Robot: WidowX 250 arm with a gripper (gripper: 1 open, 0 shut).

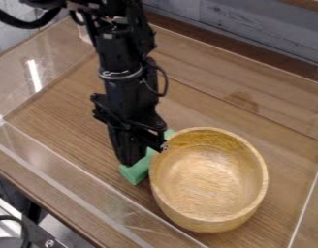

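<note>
The black gripper [131, 155] hangs in the middle of the camera view, its tip low over a green object [137, 173] on the wooden table. It looks shut; whether anything is between its fingertips is hard to tell. The green object lies just below the tip, against the left side of a large pale yellow bowl [208, 199], which partly hides it.
The wooden table [67, 145] is clear to the left and behind the bowl. A clear plastic edge runs along the left. A pale wall [239, 34] stands at the back.
</note>
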